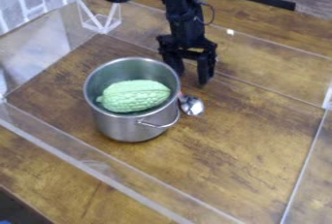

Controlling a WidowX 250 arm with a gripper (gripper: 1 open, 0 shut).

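Observation:
A steel pot (134, 124) stands left of centre on the wooden table, holding a pale green bitter melon (135, 95). A metal spoon (191, 106) lies at the pot's right side. My black gripper (187, 65) hangs behind the pot and spoon, above the table at upper centre; its fingers are dark and blurred, so how far apart they stand is unclear.
The wooden table (253, 141) is bare on the right and at the front left. A white object stands at the top left corner, and pale lines or edges run along the left and right sides.

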